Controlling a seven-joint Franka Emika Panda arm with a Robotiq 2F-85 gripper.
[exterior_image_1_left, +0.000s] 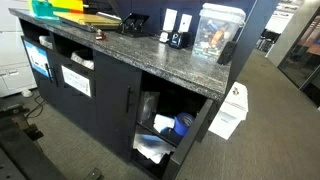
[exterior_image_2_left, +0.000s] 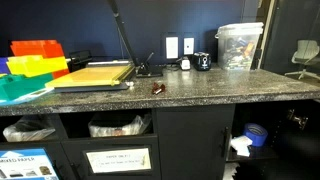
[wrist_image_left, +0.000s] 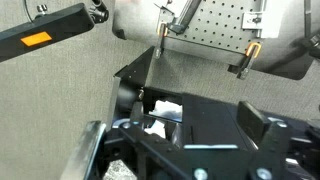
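In the wrist view my gripper is open, its dark fingers spread wide at the lower edge. Neither exterior view shows it clearly. Below it, the wrist view looks down on the open cabinet, where white crumpled material lies inside. From the first exterior view, the open cabinet holds a blue round item and white bags. Its door stands swung outward. Nothing shows between my fingers.
A dark speckled counter runs above the cabinets. On it are a clear bin, a black cup, a yellow-topped tray and large coloured blocks. A white box stands on the floor. A perforated metal plate fills the wrist view's top.
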